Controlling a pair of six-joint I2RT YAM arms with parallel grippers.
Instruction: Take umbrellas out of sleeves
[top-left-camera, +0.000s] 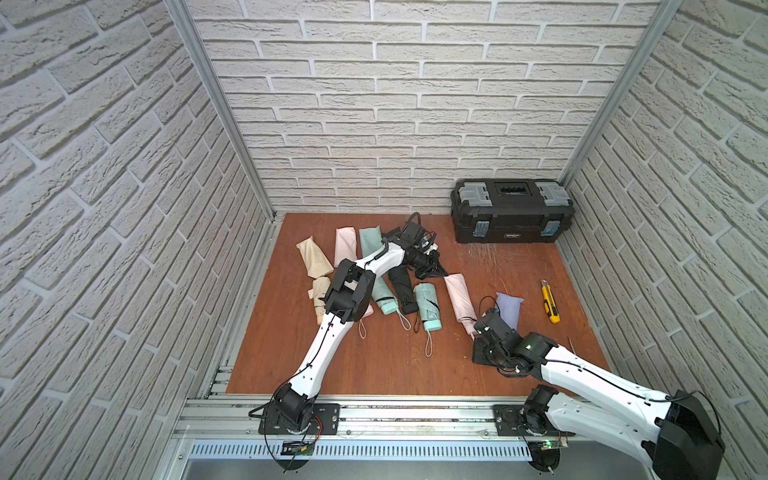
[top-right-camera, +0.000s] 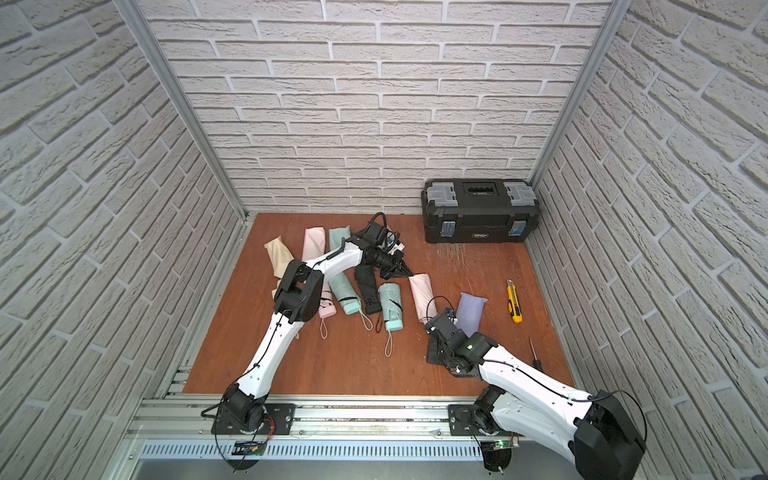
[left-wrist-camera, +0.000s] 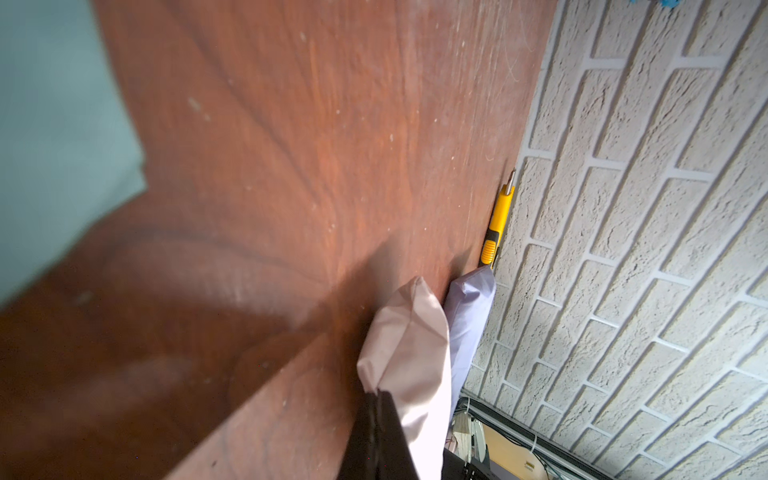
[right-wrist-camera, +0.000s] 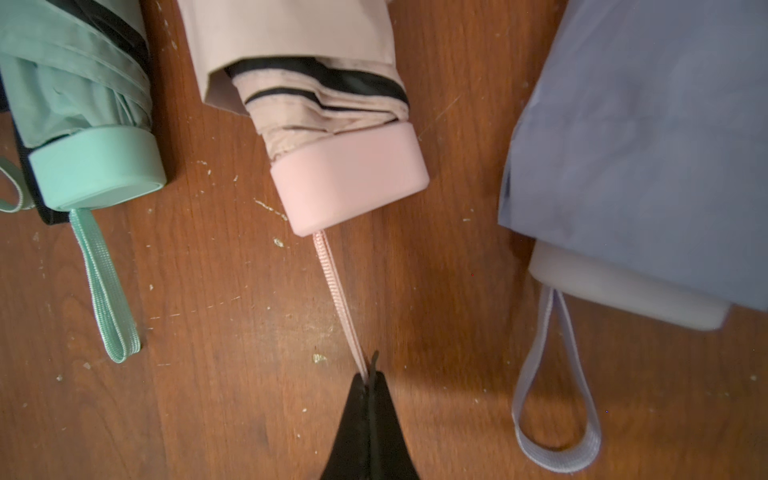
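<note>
A pink umbrella (right-wrist-camera: 348, 176) lies at centre right with its sleeve (top-left-camera: 458, 294) partly off the handle end, exposing striped fabric. My left gripper is shut at the sleeve's far end, apparently pinching the pale fabric. My right gripper is shut on the pink wrist strap (right-wrist-camera: 334, 288) at the near end. A lavender sleeved umbrella (top-left-camera: 509, 308) lies to its right, a mint umbrella (top-left-camera: 426, 304) to its left. More umbrellas and sleeves in beige, pink, mint and black lie at the left, partly hidden by my left arm.
A black toolbox (top-left-camera: 512, 224) stands at the back right. A yellow cutter (top-left-camera: 549, 301) and a screwdriver (top-right-camera: 537, 364) lie at the right. The table's front left (top-left-camera: 272, 360) is clear. Brick-patterned walls enclose the back and sides.
</note>
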